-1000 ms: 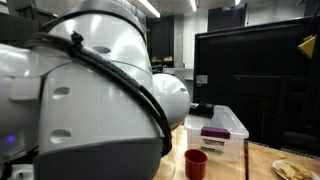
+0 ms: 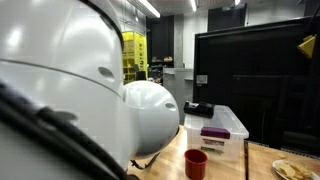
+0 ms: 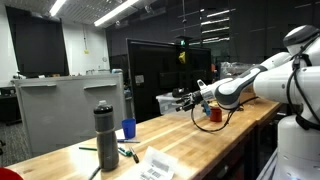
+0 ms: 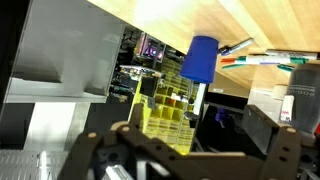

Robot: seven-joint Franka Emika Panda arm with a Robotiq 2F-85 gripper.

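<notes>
In the wrist view my gripper stands open, its dark fingers wide apart with nothing visible between them. Beyond them a blue cup (image 4: 200, 60) is on the wooden table, close to the table's edge. Exterior view 2 has the gripper (image 3: 184, 103) raised above the table, right of the blue cup (image 3: 129, 128) in the picture. A red mug (image 2: 196, 163) stands on the table in exterior view 1, where the arm's white link fills the left side and the gripper is hidden.
A tall dark bottle (image 3: 106, 142) and several markers (image 3: 128, 152) are near the blue cup. Behind the red mug is a white bin (image 2: 232, 125) with a purple item (image 2: 215, 132) at its front. A plate of food (image 2: 293, 169) lies at right. The table's middle is clear.
In exterior view 1 the white arm link has swung left, uncovering more table beside the red mug. The mug, bin and plate have not moved.
</notes>
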